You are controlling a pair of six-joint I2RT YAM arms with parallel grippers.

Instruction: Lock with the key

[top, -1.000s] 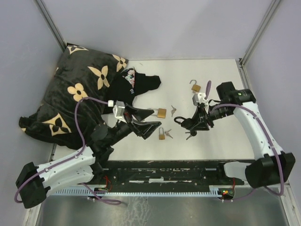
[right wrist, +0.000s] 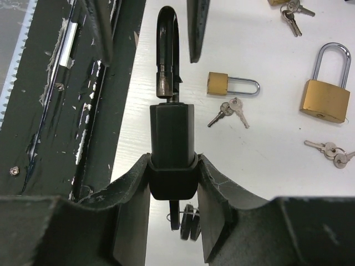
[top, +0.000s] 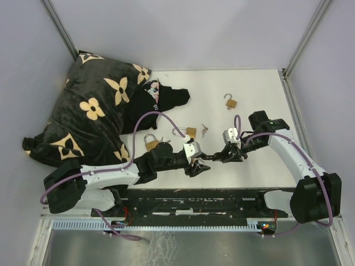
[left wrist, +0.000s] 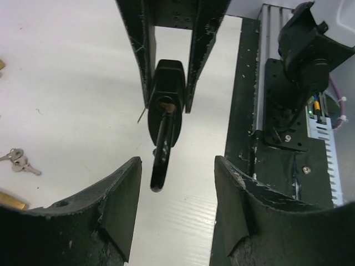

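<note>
A black padlock (right wrist: 172, 136) is gripped in my right gripper, lifted above the table. Its black shackle (right wrist: 165, 52) stands raised, with one free end showing outside the body. Below the body hang dark keys (right wrist: 190, 223); a thin shaft runs from the underside. The fingers (right wrist: 197, 27) of my left gripper (top: 197, 160) are parted beyond the shackle. From the left wrist view, the shackle (left wrist: 161, 158) points into the gap of my left gripper, touching neither finger. Behind it, the padlock body (left wrist: 168, 83) sits between the right fingers.
Brass padlocks lie on the white table: a small one (right wrist: 217, 83), a larger one (right wrist: 325, 101) and an open one (top: 231, 103). Loose keys (top: 204, 130) lie among them. Black cloth (top: 158, 102) and a patterned cushion (top: 94, 100) fill the left. The back centre is clear.
My left gripper has moved right and toward the front, from apart to around the shackle's end. My right arm has lowered slightly and shifted the padlock a little toward the front.
</note>
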